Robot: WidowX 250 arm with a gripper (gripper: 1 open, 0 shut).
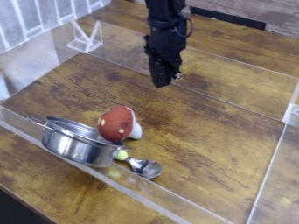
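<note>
The black gripper (162, 77) hangs over the back of the wooden table, upper centre, apart from the objects in front. Its fingers look close together, and whether anything is between them is too small to tell. At the lower left stand a steel pot (77, 143), a red mushroom toy (114, 122) with a white stem beside it, and a metal spoon (145, 166) with a small pale green piece at the pot's side.
Clear panels edge the work area, with a white bracket (84, 39) at the back left. The middle and right of the table (211, 131) are bare.
</note>
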